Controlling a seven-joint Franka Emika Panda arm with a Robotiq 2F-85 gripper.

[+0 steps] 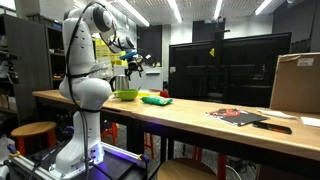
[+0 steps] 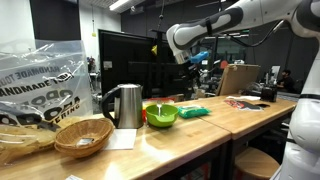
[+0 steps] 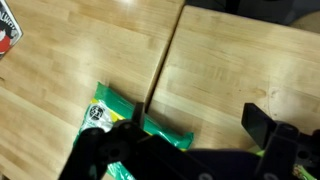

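Note:
My gripper is open, with bare wooden table showing between its spread fingers. In exterior view 1 the gripper [image 1: 136, 70] hangs high above the table, over the area of the bowl and package. A green package [image 3: 97, 118] with a white and yellow print lies flat below the left finger in the wrist view, partly hidden by it. The same green package [image 2: 195, 113] rests to the right of a green bowl [image 2: 162, 118] in exterior view 2. Something light is inside the bowl. In the wrist view, a green edge shows beside the right finger.
A metal kettle [image 2: 127, 105] and a wicker basket [image 2: 84, 136] stand left of the bowl. Flat dark and red items [image 1: 238, 117] lie further along the table [image 1: 200, 122]. A cardboard box [image 1: 297, 85] stands at the far right. Wood between them is clear.

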